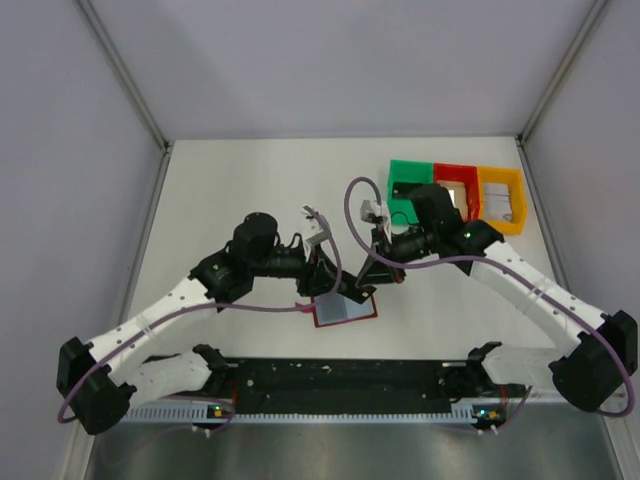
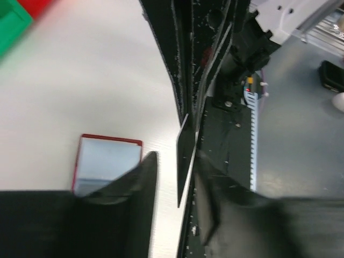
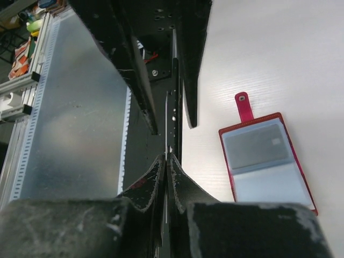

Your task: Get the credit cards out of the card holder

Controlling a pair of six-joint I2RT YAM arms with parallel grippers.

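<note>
The open card holder (image 1: 345, 308), red-edged with clear pockets and a snap tab, lies on the table below both grippers; it also shows in the right wrist view (image 3: 258, 148). Between the grippers is a dark card (image 1: 355, 288), seen edge-on in the wrist views. My right gripper is shut on that card's thin edge. My left gripper is part open at the card's other end, its fingers blurred in its own view; in the right wrist view they stand apart either side of the card's far end.
Green (image 1: 410, 175), red (image 1: 455, 172) and yellow (image 1: 505, 175) bins stand at the back right, some with cards inside. The table around the holder and to the left is clear. A dark rail runs along the front edge.
</note>
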